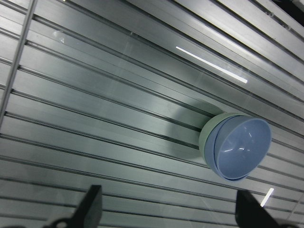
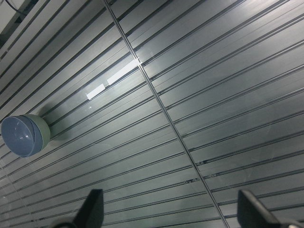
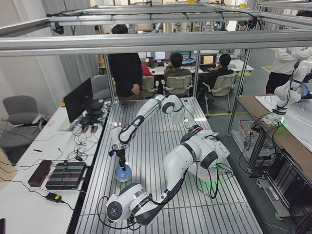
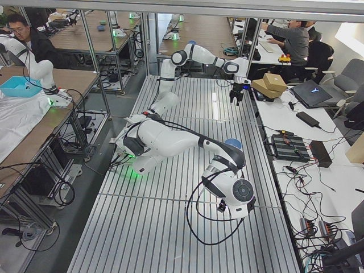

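A stack of blue bowls in a pale green one point(image 1: 240, 147) stands on the slatted metal table point(image 1: 95, 95), right of centre in the left wrist view and at the far left in the right wrist view. The fingertips of my left gripper and right gripper are wide apart, with nothing between them. In the camera left view the far arm's gripper hangs just above the bowls point(image 3: 122, 174); the near arm's gripper is largely hidden by its wrist. I cannot tell which arm is which there.
Side desks point(image 3: 34, 204) hold a monitor, black boxes and cables. Aluminium frame posts stand round the table, and people are behind it. Cables loop beside both arms. Much of the slatted surface is clear.
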